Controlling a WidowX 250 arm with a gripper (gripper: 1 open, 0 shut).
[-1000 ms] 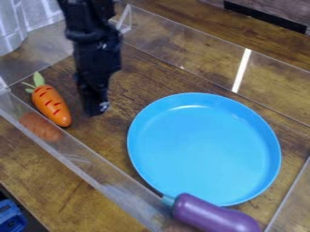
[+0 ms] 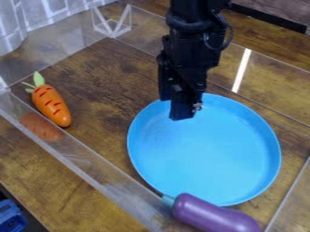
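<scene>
My black gripper (image 2: 186, 101) hangs open over the upper part of a blue plate (image 2: 204, 154), with nothing visible between its fingers. An orange toy carrot (image 2: 51, 105) with a green top lies on the wooden surface at the left. A purple toy eggplant (image 2: 212, 216) lies at the bottom right, beside the plate's lower edge.
Clear plastic walls edge the wooden work area (image 2: 103, 86) on several sides. A blue object (image 2: 10, 217) sits in the bottom left corner, outside the wall. The wood between carrot and plate is clear.
My gripper has moved right from near the carrot to over the blue plate. The carrot, plate and eggplant look unmoved.
</scene>
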